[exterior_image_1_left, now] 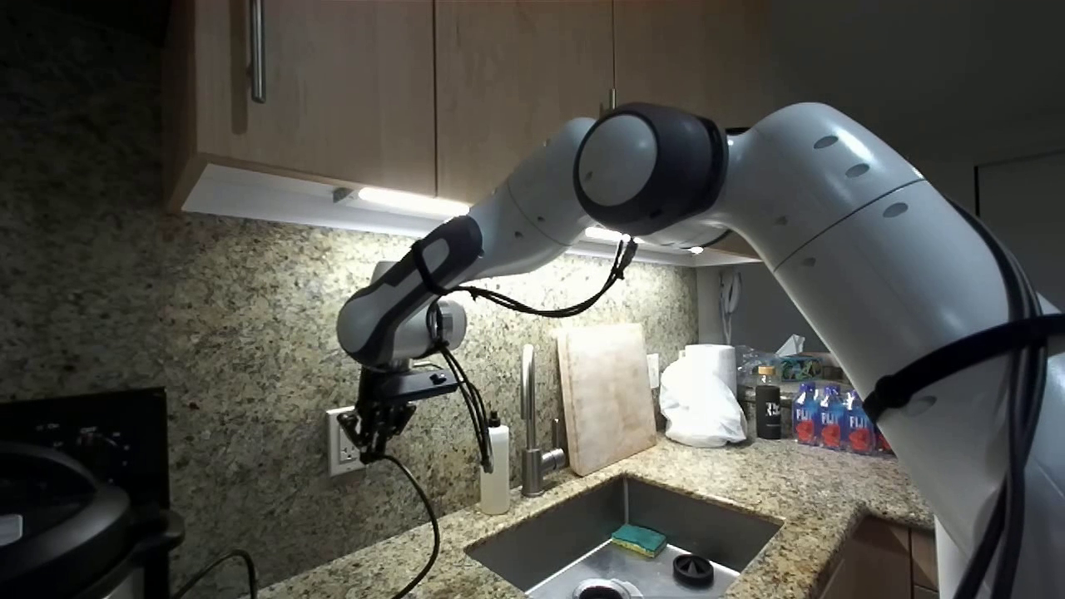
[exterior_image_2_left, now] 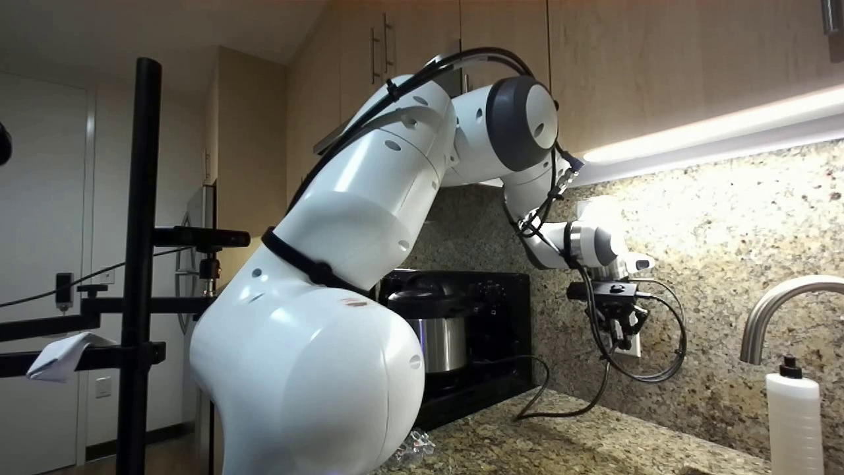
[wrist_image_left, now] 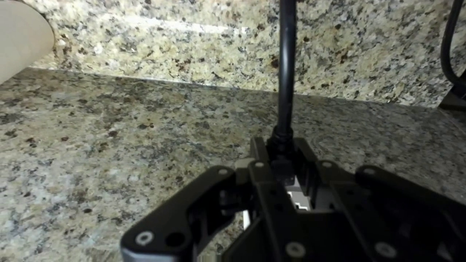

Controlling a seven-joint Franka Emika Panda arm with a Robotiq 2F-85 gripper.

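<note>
My gripper is shut on a black plug (wrist_image_left: 281, 142). The plug's black cable (wrist_image_left: 286, 65) runs upward in the wrist view and hangs to the counter in exterior view 1. A white wall outlet (exterior_image_1_left: 342, 454) is set in the granite backsplash, just left of the gripper (exterior_image_1_left: 371, 451) there. In the second exterior view the gripper (exterior_image_2_left: 621, 336) overlaps the outlet (exterior_image_2_left: 631, 346), with part of the white plate showing. Behind the fingers (wrist_image_left: 258, 150), a bit of the white outlet (wrist_image_left: 299, 197) shows in the wrist view. Contact between plug and outlet cannot be made out.
A white soap bottle (exterior_image_1_left: 495, 467) and a faucet (exterior_image_1_left: 529, 419) stand right of the gripper, behind the sink (exterior_image_1_left: 559, 534). At far left is a black cooker (exterior_image_1_left: 60, 509). Cabinets (exterior_image_1_left: 329, 90) hang above the arm. The counter under the gripper is mostly clear.
</note>
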